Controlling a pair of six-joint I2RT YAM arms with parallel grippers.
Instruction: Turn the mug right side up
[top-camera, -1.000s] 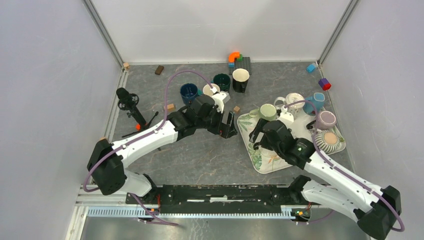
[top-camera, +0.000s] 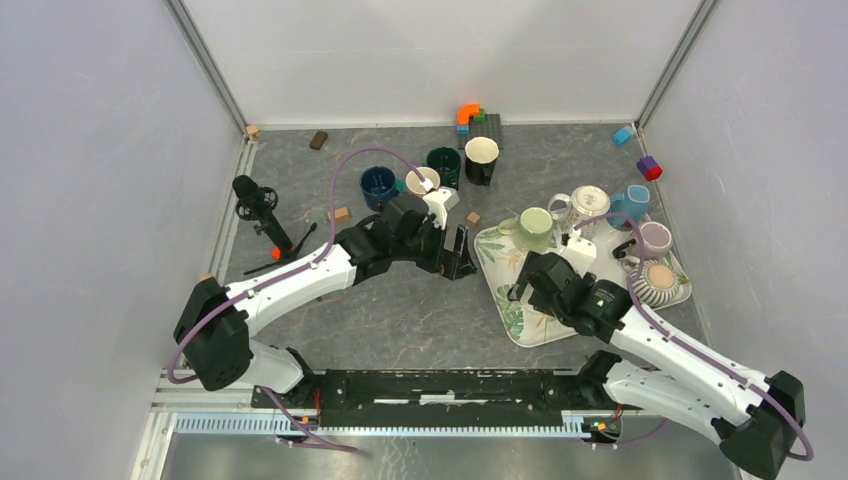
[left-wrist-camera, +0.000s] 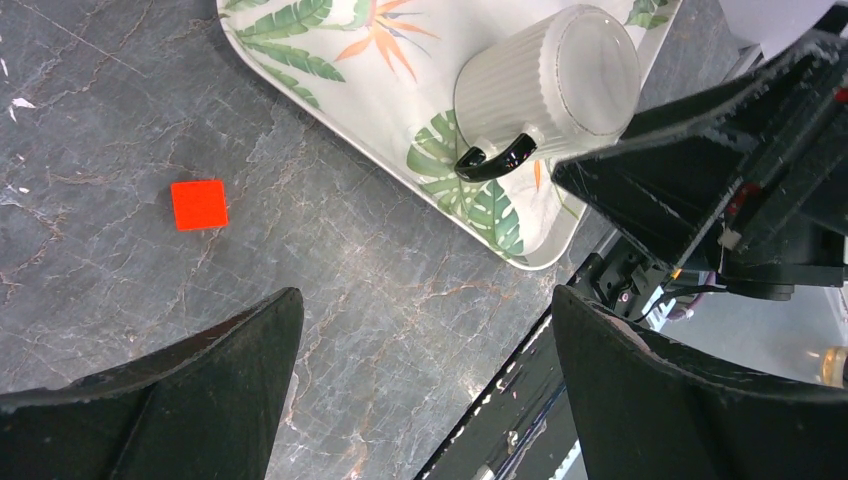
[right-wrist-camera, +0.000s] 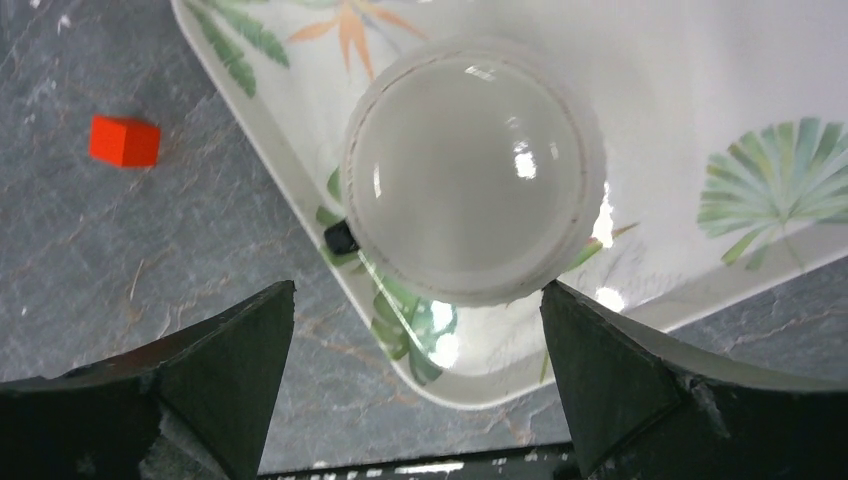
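Note:
A white ribbed mug (left-wrist-camera: 520, 80) with a black handle (left-wrist-camera: 505, 160) lies in the patterned tray (top-camera: 505, 310). Its smooth round end (right-wrist-camera: 470, 170) fills the middle of the right wrist view; the top view hides it under my right arm. My right gripper (top-camera: 525, 280) stands open just over the mug, with the fingers (right-wrist-camera: 190, 390) apart and nothing between them. My left gripper (top-camera: 457, 258) is open and empty above the table left of the tray.
The tray also holds several mugs, including a green one (top-camera: 535, 228) and a blue one (top-camera: 630, 205). More mugs (top-camera: 379, 186) stand behind my left arm. A red cube (left-wrist-camera: 199, 204) is on the table. The front middle is mostly clear.
My right arm has shifted a little toward the front and right over the tray since about a second ago. The left arm is nearly unchanged.

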